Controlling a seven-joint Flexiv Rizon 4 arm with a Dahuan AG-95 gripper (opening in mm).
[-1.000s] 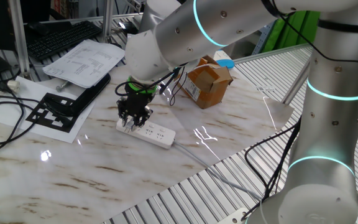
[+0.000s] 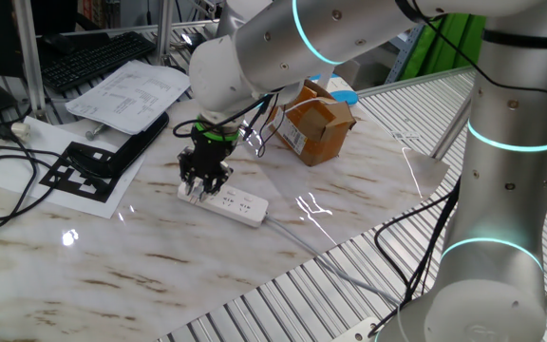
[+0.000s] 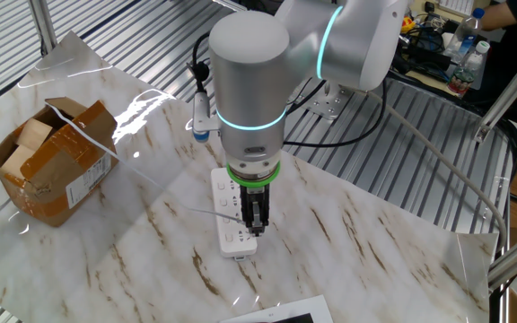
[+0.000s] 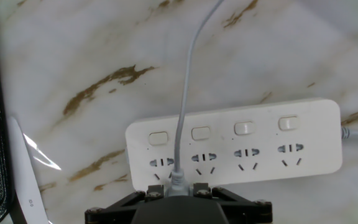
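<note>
A white power strip with a row of switches and sockets lies flat on the marble-patterned table. At its left end in the wrist view, a pale plug with a thin cable sits over the lower part of the end socket. My gripper is shut on this plug, one fingertip on each side. From outside, the gripper points down at one end of the strip; the other exterior view also shows the gripper over that end. Whether the plug's pins are in the socket is hidden.
An open cardboard box stands on the table, the plug's thin cable running across it. A black-and-white marker sheet, a dark flat object and papers lie beyond the strip. The front table area is clear.
The gripper stays at the same end of the strip, with at most a very slight shift of the wrist and its cables. Strip and box have not moved.
</note>
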